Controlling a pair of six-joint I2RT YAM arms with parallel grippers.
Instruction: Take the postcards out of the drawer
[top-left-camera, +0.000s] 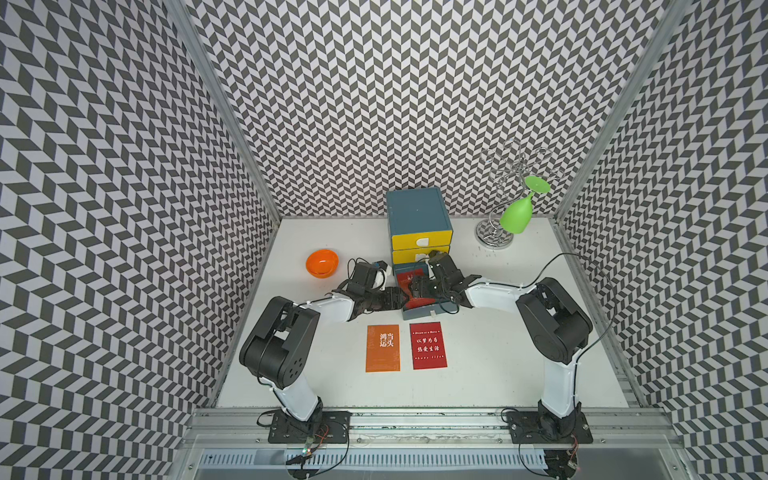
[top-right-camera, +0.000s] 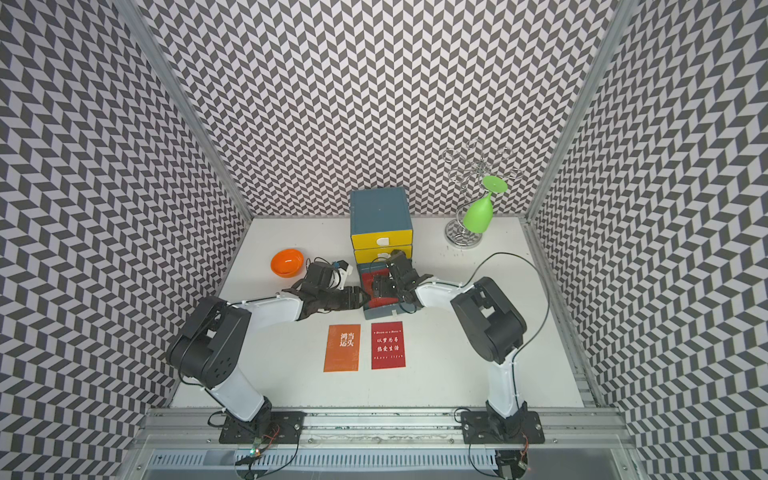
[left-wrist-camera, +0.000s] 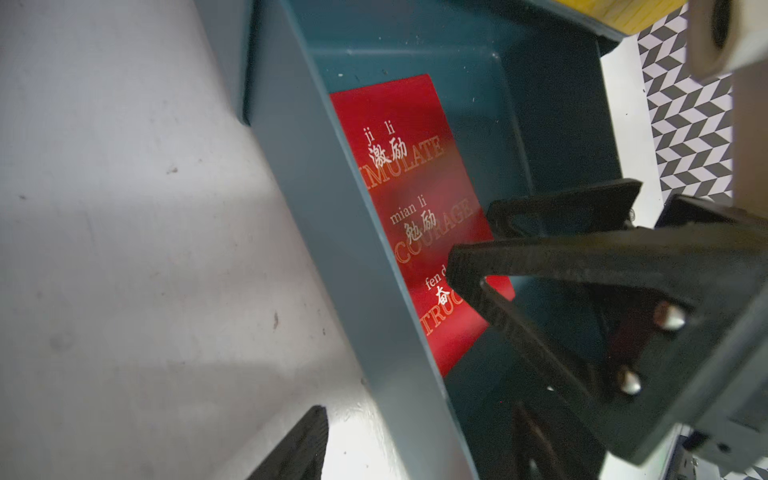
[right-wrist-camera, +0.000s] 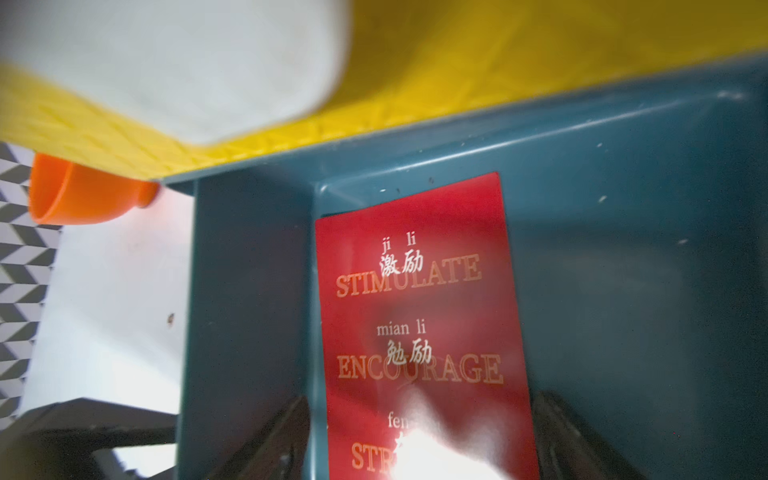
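Observation:
A red postcard with white and gold lettering lies flat in the open blue drawer, along its left wall. Over it stands my right gripper, open, one finger near each side edge of the card; whether they touch it cannot be told. At the drawer's left wall is my left gripper, its fingers apart, one outside the wall and the other on the inner side, nothing seen held. On the table in front lie an orange postcard and another red postcard, side by side.
Behind the drawer rises the blue cabinet with yellow drawer fronts. An orange bowl is at left; a metal stand with a green goblet is at back right. Table room is free right of the postcards.

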